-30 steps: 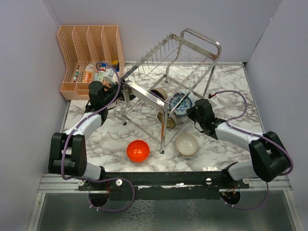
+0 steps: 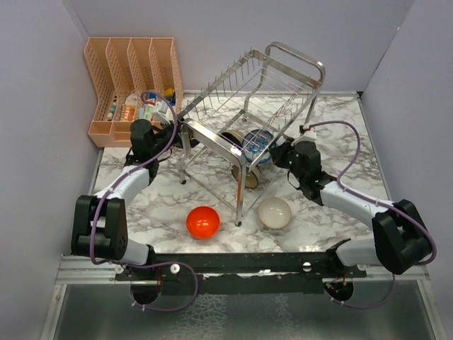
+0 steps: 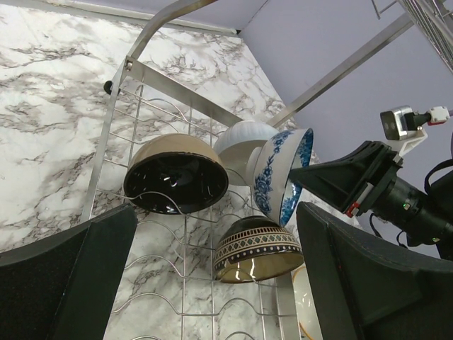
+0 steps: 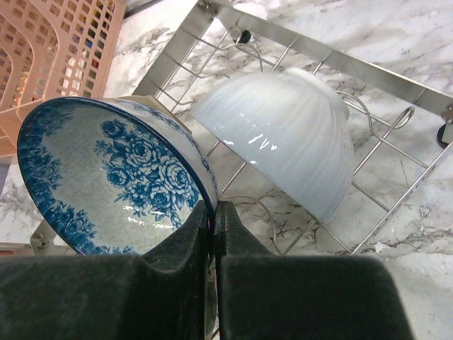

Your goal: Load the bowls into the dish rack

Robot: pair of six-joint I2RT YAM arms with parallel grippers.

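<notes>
A blue floral bowl (image 4: 124, 177) is held tilted over the lower tier of the rack (image 2: 247, 67), with my right gripper shut on its rim. A white bowl (image 4: 276, 134), a black-and-tan bowl (image 3: 173, 170) and a patterned bowl (image 3: 255, 255) share that tier. My left gripper is open at the rack's left side, nothing between its fingers. A red bowl (image 2: 202, 222) and a cream bowl (image 2: 274, 212) lie on the table in front of the rack.
A peach divided organiser (image 2: 102, 71) holding small items stands at the back left. Grey walls bound both sides. Marble table is bare at the front left and far right.
My right gripper has shifted slightly back, away from the front of the table, at the blue bowl. The left arm and front bowls are unmoved.
</notes>
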